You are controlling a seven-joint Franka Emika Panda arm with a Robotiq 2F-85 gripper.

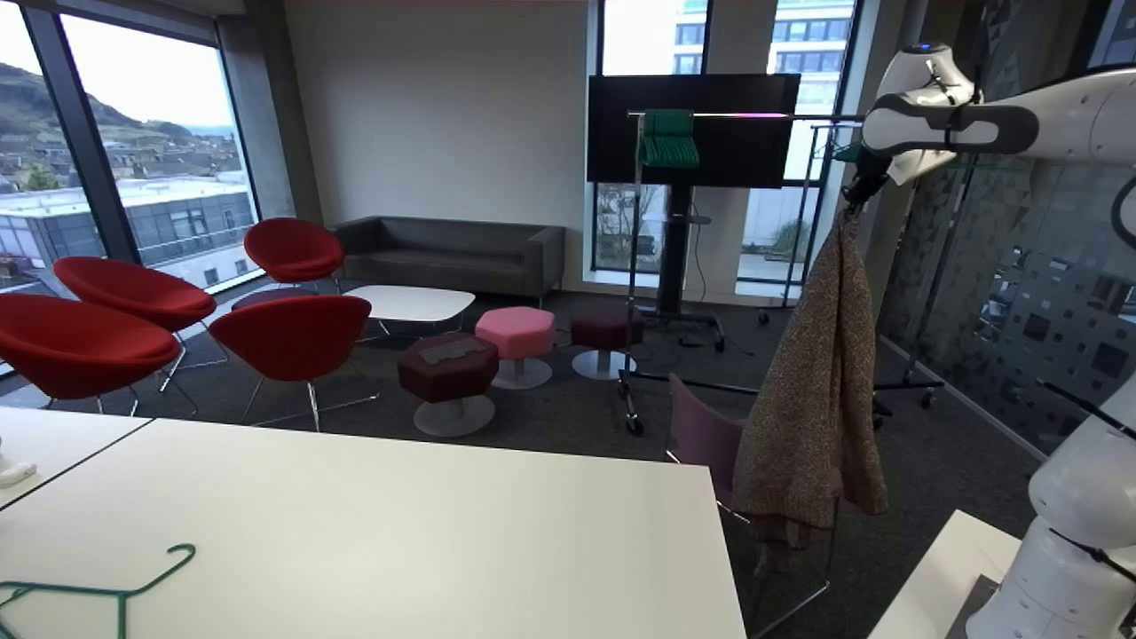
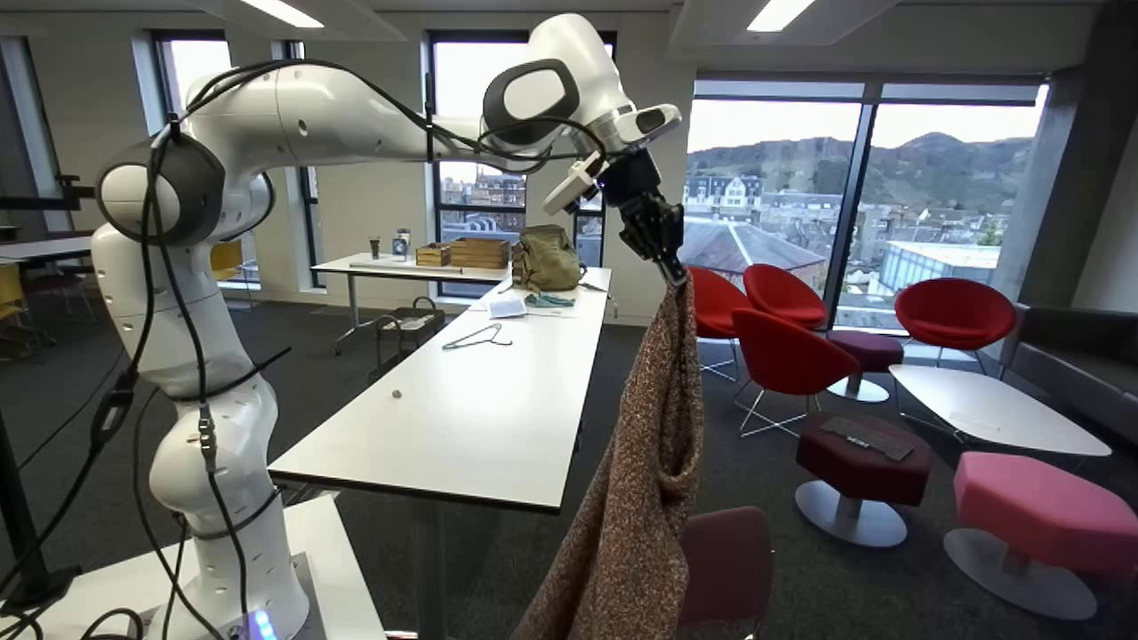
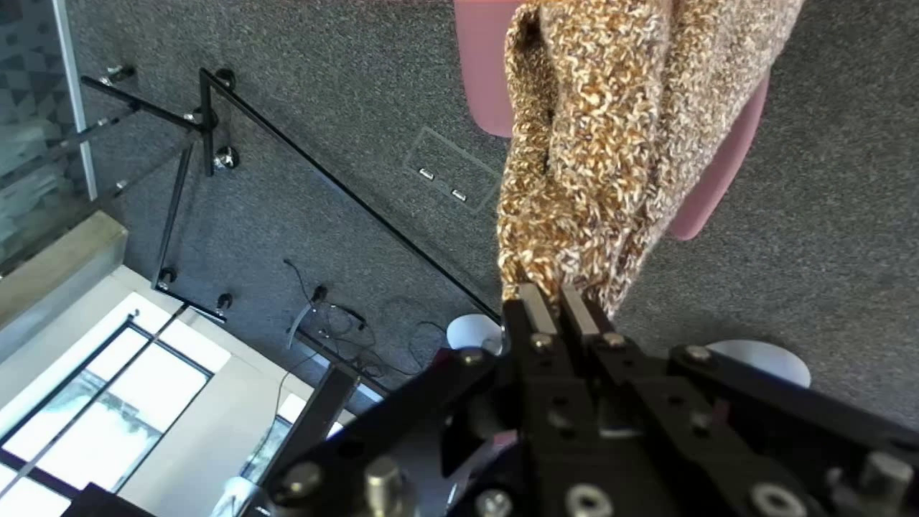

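Observation:
A brown speckled knit garment [image 1: 811, 394] hangs from my gripper [image 1: 855, 201], which is shut on its top end. In the wrist view both fingertips [image 3: 535, 309] pinch the bunched knit [image 3: 603, 155]. The cloth drapes down in front of a maroon chair [image 1: 708, 431] beside the table's end, hiding much of the seat. From the other side, the gripper [image 2: 677, 279] is high above the floor, with the garment [image 2: 640, 480] running out of the bottom of that view. Whether its lower edge touches the chair [image 2: 725, 565], I cannot tell.
A clothes rail [image 1: 724, 114] with green hangers [image 1: 668, 138] stands behind the garment. The long white table [image 1: 373, 532] carries a loose green hanger [image 1: 122, 591]. Red chairs [image 1: 293, 335] and stools [image 1: 449, 367] occupy the floor beyond.

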